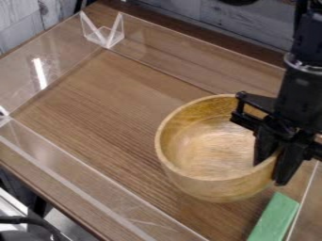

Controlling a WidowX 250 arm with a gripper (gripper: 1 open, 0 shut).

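A wooden bowl point(201, 141) is held at the right of the view, tilted, over the wooden table point(101, 122). My black gripper point(270, 141) is shut on the bowl's right rim. The fingertips are partly hidden by the bowl and the gripper's own body. A green object point(274, 221) lies at the lower right, below the bowl.
A clear plastic holder point(104, 28) stands at the back left. The middle and left of the table are clear, with a clear edge strip along the left and front.
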